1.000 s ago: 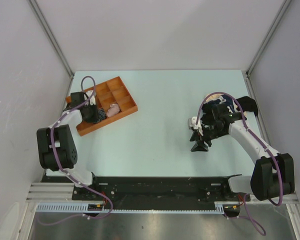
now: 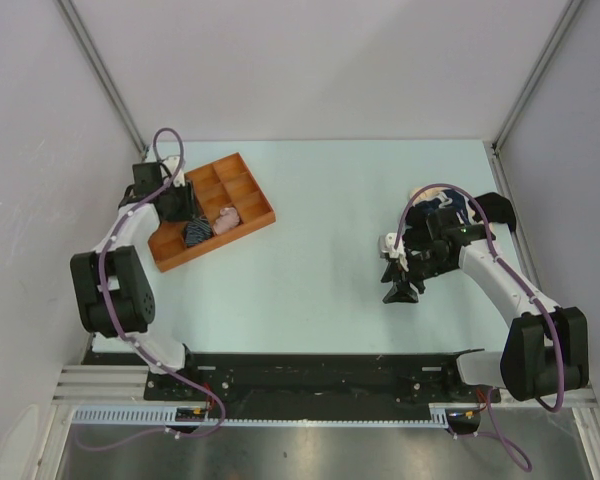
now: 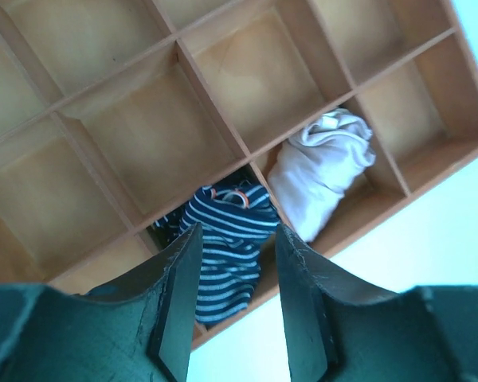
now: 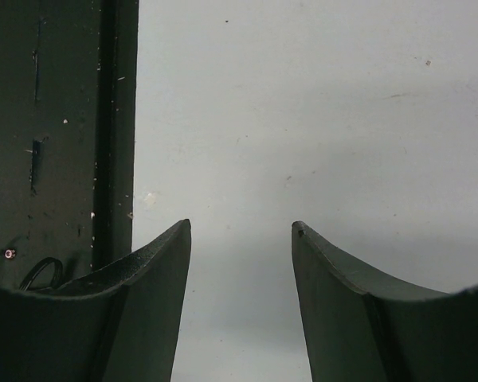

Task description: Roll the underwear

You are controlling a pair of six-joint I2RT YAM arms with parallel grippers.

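Note:
A wooden divided organizer [image 2: 244, 188] lies at the table's left. In it, a navy-and-white striped garment [image 2: 197, 232] [image 3: 225, 263] and a pale pink-white bundle [image 2: 227, 220] [image 3: 319, 167] fill neighbouring compartments. My left gripper is over the striped garment, open, with nothing held between its fingers. My right gripper stands open at the right front of the table, over bare white surface with nothing between its fingers.
A pile of dark, striped and light clothing [image 2: 493, 208] lies at the back right, partly behind the right arm. The middle of the table is bare. A dark strip [image 2: 305, 365] runs along the front edge.
My left arm has lifted and moved back from the organizer's striped garment toward the rear, uncovering more of it. The right arm is almost unchanged.

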